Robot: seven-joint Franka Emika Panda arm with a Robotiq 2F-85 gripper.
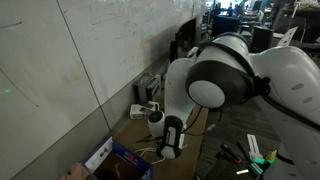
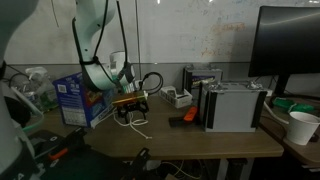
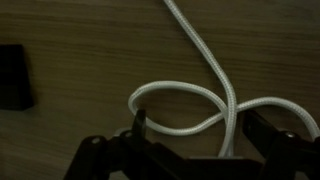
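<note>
A white cord (image 3: 205, 52) lies on the brown wooden table, crossing itself in a small loop in the wrist view. My gripper is open over it, its two dark fingertips apart at the bottom of that view. One strand runs through the space between the fingers, close to the right one, and the loop's left end reaches toward the left finger. From the second exterior view, the gripper (image 2: 130, 104) points down low over the table, with cord (image 2: 137, 127) showing just in front of it. Whether the fingertips touch the table is unclear.
A blue box (image 2: 72, 100) stands beside the arm. A black-and-orange object (image 2: 186, 119) lies to the right, near a grey-sided box (image 2: 232, 108). A white cup (image 2: 301, 127) and a monitor (image 2: 288, 42) are at the far right. Table front is largely clear.
</note>
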